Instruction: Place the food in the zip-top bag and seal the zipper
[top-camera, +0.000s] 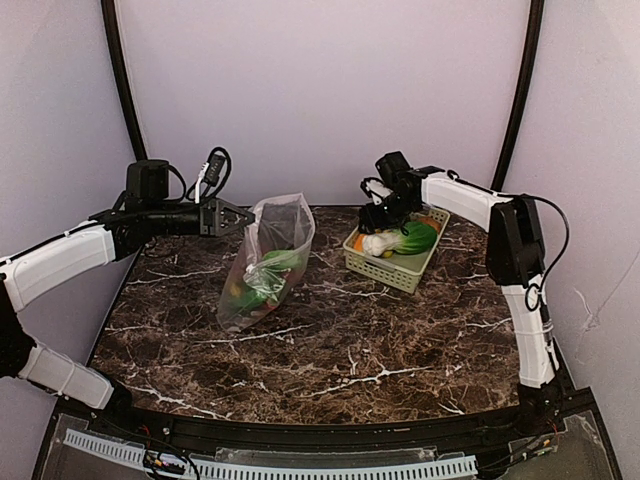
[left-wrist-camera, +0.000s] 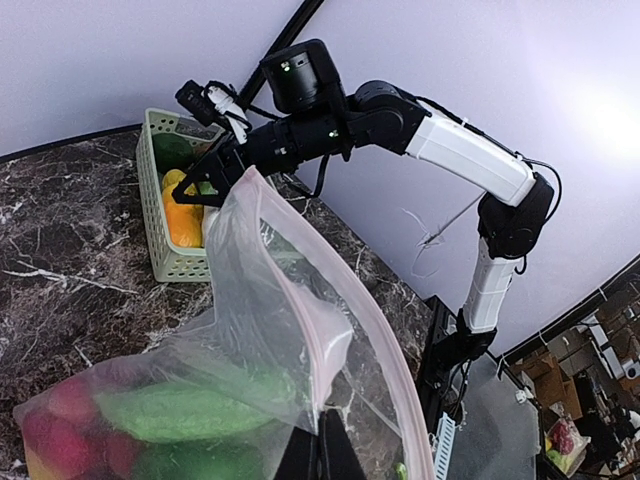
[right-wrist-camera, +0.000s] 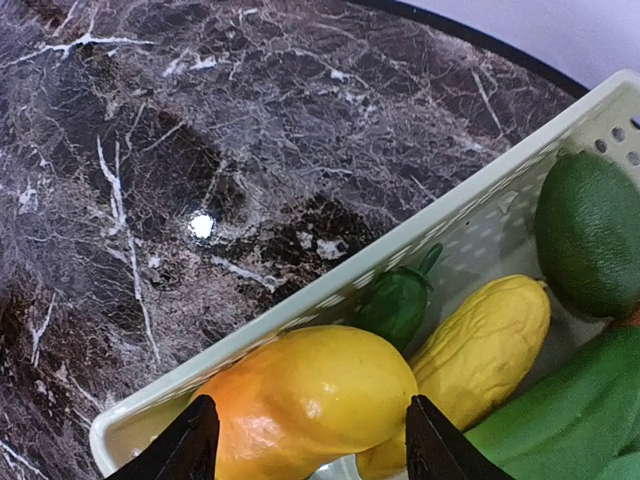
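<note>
The clear zip bag with green and red food inside stands left of centre, its top edge held by my left gripper, shut on it. A cream basket at the right holds a bok choy, an orange-yellow pepper, a yellow oblong item, a small green pepper and a dark green oval item. My right gripper is part open just over the orange-yellow pepper at the basket's left side, fingers either side of it.
The marble table is clear in front and between bag and basket. Walls close in the back and sides.
</note>
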